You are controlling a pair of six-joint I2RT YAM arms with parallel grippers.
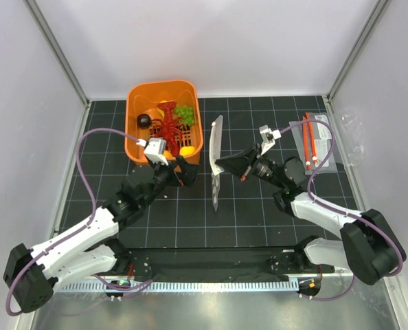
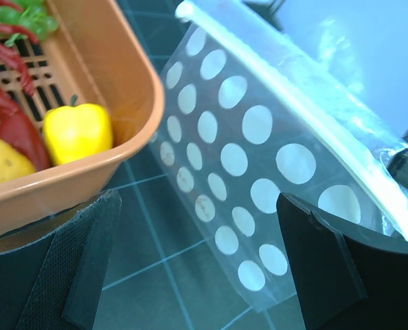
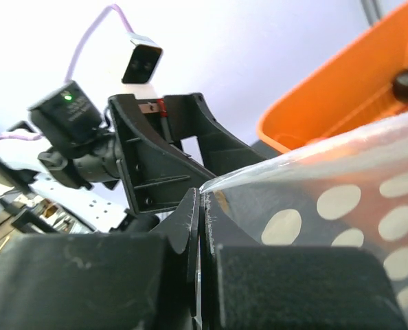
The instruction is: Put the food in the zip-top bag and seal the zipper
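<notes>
A clear zip top bag with white dots (image 1: 216, 141) hangs on edge over the middle of the table. My right gripper is shut on the bag's edge, and the film spreads away to the right in the right wrist view. Facing the bag, my left gripper stands open with nothing between its fingers; the dotted bag (image 2: 235, 161) hangs beyond them. Inside the orange basket (image 1: 132, 96) lie a red lobster (image 1: 167, 124), green grapes (image 1: 185, 114), a dark round food (image 1: 143, 120) and a yellow pepper (image 2: 79, 132).
The basket stands close beyond my left gripper, its rim near the left finger. At the far right lies another clear bag (image 1: 301, 141) with orange-red sticks (image 1: 310, 148) and a white label (image 1: 323, 130). The front middle of the table is clear.
</notes>
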